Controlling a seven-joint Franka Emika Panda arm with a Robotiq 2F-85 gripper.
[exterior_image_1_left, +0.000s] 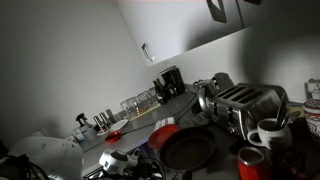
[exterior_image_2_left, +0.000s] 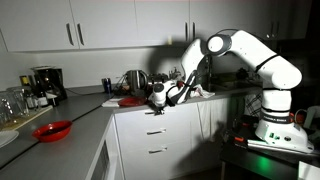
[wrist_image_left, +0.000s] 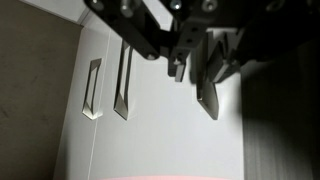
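In the wrist view my gripper reaches down from the top edge, at the white drawer fronts (wrist_image_left: 160, 140). A gap shows between its dark fingers, and the nearest drawer handle (wrist_image_left: 208, 98) lies at that gap. Whether a finger touches the handle cannot be made out. Farther left hang two more metal handles, a middle handle (wrist_image_left: 122, 85) and a left handle (wrist_image_left: 92, 88). From exterior view 2, the white arm (exterior_image_2_left: 255, 48) bends down to the counter's front, with the gripper before the top drawer. Only the arm's white and dark parts show low in exterior view 1.
A dark pan (exterior_image_1_left: 188, 148) rests on the counter near the arm, close to a toaster (exterior_image_1_left: 245, 106), a white mug (exterior_image_1_left: 270, 133) and a red can (exterior_image_1_left: 253, 163). A red bowl (exterior_image_2_left: 52, 130) stands at the left. Floor before the drawers (exterior_image_2_left: 180, 165) is clear.
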